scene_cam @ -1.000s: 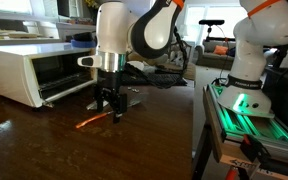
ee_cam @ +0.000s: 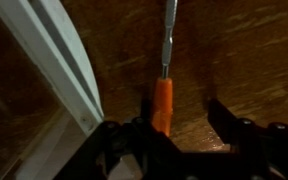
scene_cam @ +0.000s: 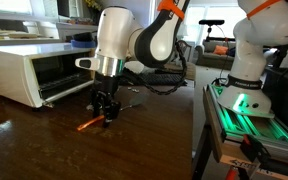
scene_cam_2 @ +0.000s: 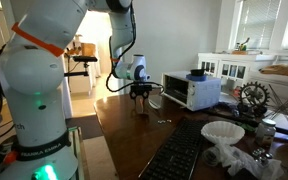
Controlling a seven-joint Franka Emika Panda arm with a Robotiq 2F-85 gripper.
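Observation:
A slim tool with an orange handle (ee_cam: 163, 106) and a thin metal shaft (ee_cam: 168, 40) lies on the dark wooden tabletop. In the wrist view its handle runs down between the black fingers of my gripper, which stand part open on either side of it. A gap shows between the handle and the right finger; contact on the left side is hard to tell. From exterior view 1, the gripper (scene_cam: 105, 116) is low at the table, over the orange handle (scene_cam: 90, 123). In exterior view 2 the tool is too small to make out.
A white toaster oven (scene_cam: 47, 74) with its door lowered stands behind the gripper. A black keyboard (scene_cam_2: 174, 150), a white bowl (scene_cam_2: 223, 132) and a plastic bag (scene_cam_2: 246, 160) occupy another part of the table. Bare wood lies in front of the gripper.
The gripper has come down and slightly left onto the orange handle, and its fingers look closer together. The tool appears to lie in the same place.

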